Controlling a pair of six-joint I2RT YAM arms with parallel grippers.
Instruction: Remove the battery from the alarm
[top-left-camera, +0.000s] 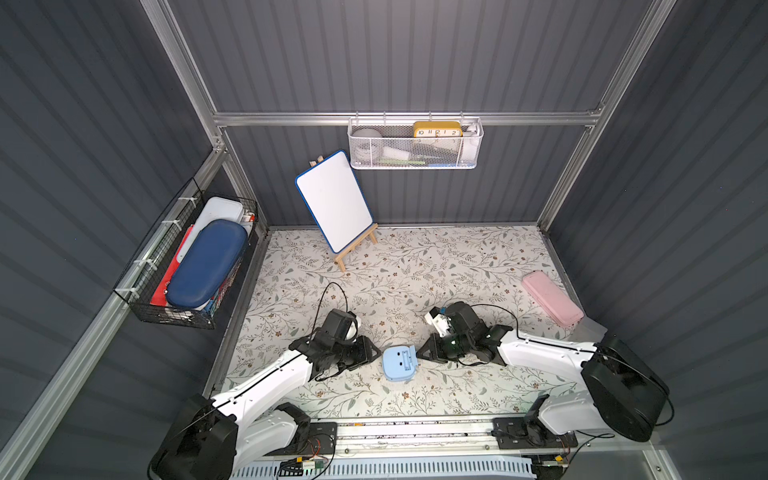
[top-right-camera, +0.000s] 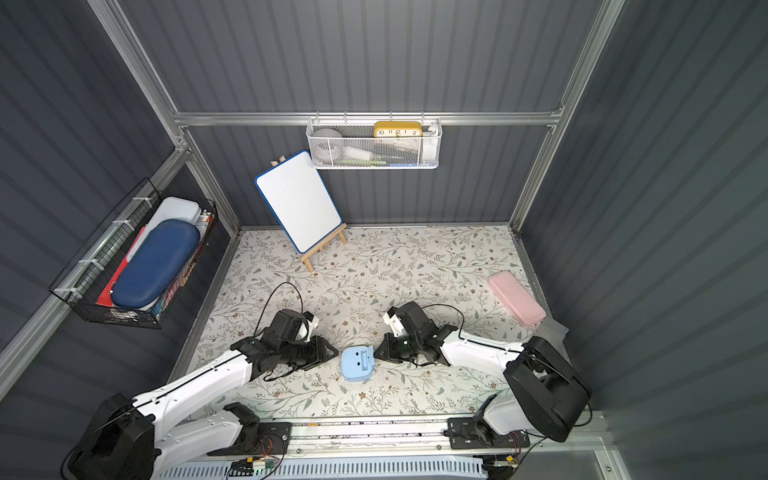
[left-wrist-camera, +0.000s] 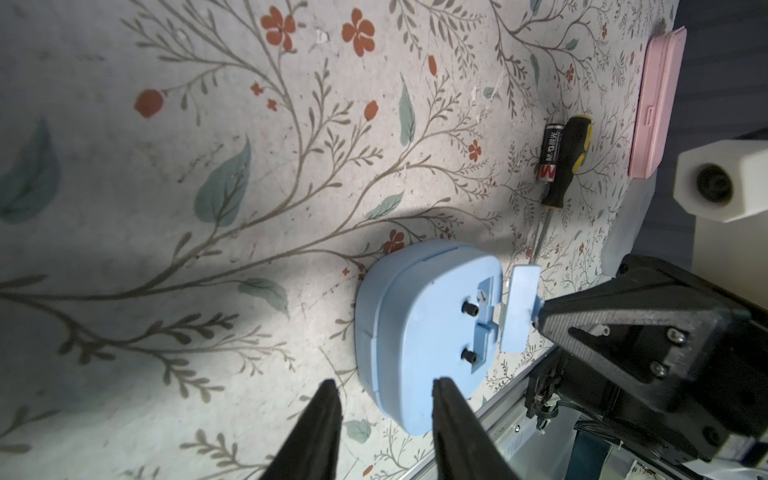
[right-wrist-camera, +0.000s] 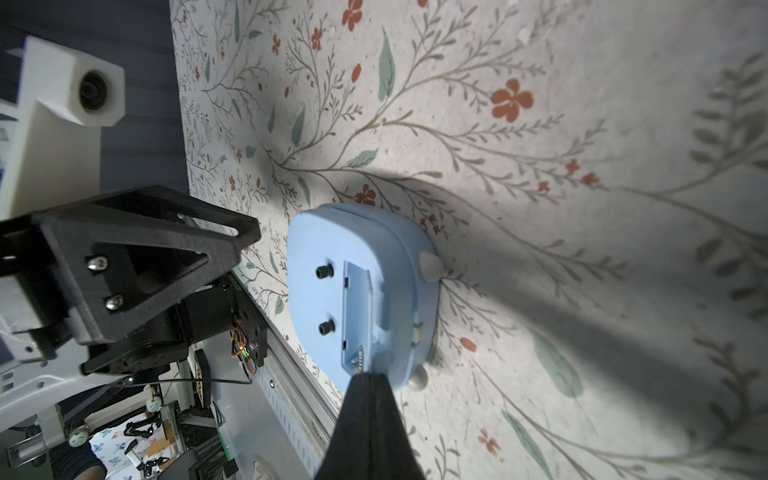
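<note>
The light blue alarm (left-wrist-camera: 424, 336) lies on the table with two black screws and an opened compartment slot on its face. My right gripper (top-left-camera: 424, 352) is shut at the alarm's right edge, with a thin blue cover piece (left-wrist-camera: 520, 308) at its tips in the left wrist view. My left gripper is open at the alarm's left, nothing between its fingers. A battery (left-wrist-camera: 550, 153) lies beside a yellow-black screwdriver (left-wrist-camera: 569, 160) on the table to the right.
A pink case (top-left-camera: 552, 297) lies at the right. A whiteboard (top-left-camera: 334, 200) stands on an easel at the back. A black basket (top-left-camera: 184, 316) and a white basket (top-left-camera: 376, 164) hang on the walls. The middle back of the table is clear.
</note>
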